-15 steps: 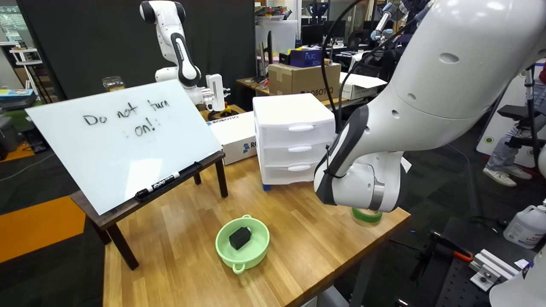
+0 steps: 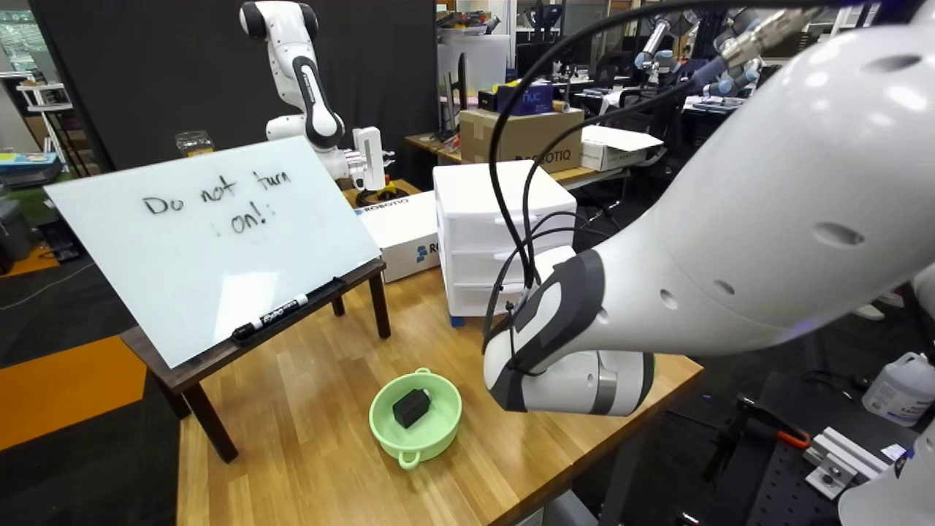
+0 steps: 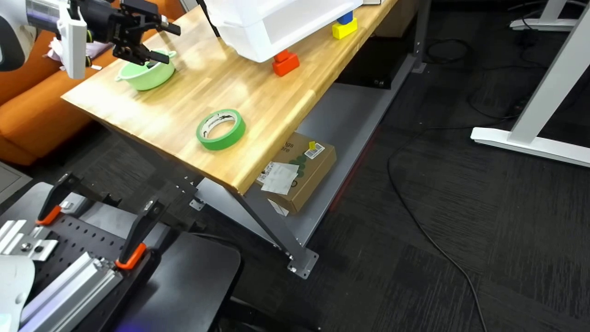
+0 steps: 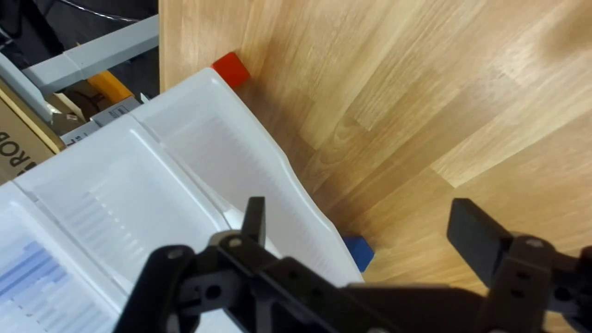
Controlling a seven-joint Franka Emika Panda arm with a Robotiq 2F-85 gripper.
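Note:
A light green bowl (image 2: 440,431) with two small handles stands on the wooden table, and a black block (image 2: 411,408) lies inside it. In exterior view 2 my gripper (image 3: 164,41) appears in front of the bowl (image 3: 148,80), covering part of it. Its black fingers are spread wide. Seen from the wrist, the open gripper has nothing held between its fingers; the bowl is outside that view. Exterior view 1 hides the gripper behind the white arm. A roll of green tape (image 3: 235,133) lies flat near a table corner.
White drawers (image 2: 491,237) stand at the table's back, with red (image 3: 286,63), yellow (image 3: 345,28) and blue (image 4: 359,252) blocks at their base. A whiteboard (image 2: 210,254) on a dark stand, holding a marker (image 2: 278,311), occupies the left. Bare wood surrounds the bowl.
The arm has swung left and lower in exterior view 1, closer to the bowl. It now covers the green tape and part of the drawers. Bowl and black block have stayed put.

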